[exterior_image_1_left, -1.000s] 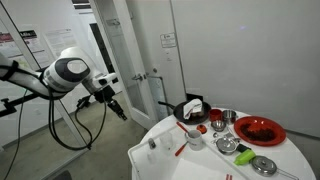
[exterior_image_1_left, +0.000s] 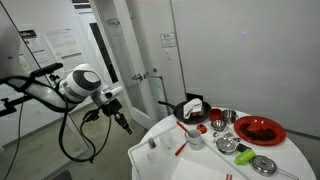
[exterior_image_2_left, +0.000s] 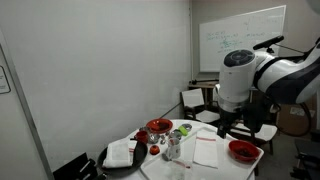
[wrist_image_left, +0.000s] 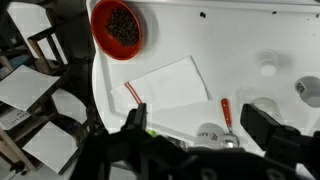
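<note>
My gripper stands open, its two dark fingers apart at the bottom of the wrist view with nothing held between them. Beneath it, well below, lies the white table (wrist_image_left: 215, 30). A white sheet or cloth (wrist_image_left: 165, 85) lies flat there, and a red bowl (wrist_image_left: 123, 27) of dark pieces is above it in the view. Near the right finger is a red-handled utensil (wrist_image_left: 227, 112). In exterior view 1 the gripper (exterior_image_1_left: 126, 127) hangs in the air left of the tabletop, touching nothing.
A black pan (exterior_image_1_left: 190, 108) with a white cloth, a large red plate (exterior_image_1_left: 258, 130), a lidded pot (exterior_image_1_left: 263, 165) and a green item (exterior_image_1_left: 244, 157) crowd the table's far side. Clear glasses (wrist_image_left: 268, 62) stand at the wrist view's right. Chairs (wrist_image_left: 50, 130) are off the table.
The arm and gripper have come down and slightly right in exterior view 1, closer to the table's left edge. The tabletop things have not visibly moved.
</note>
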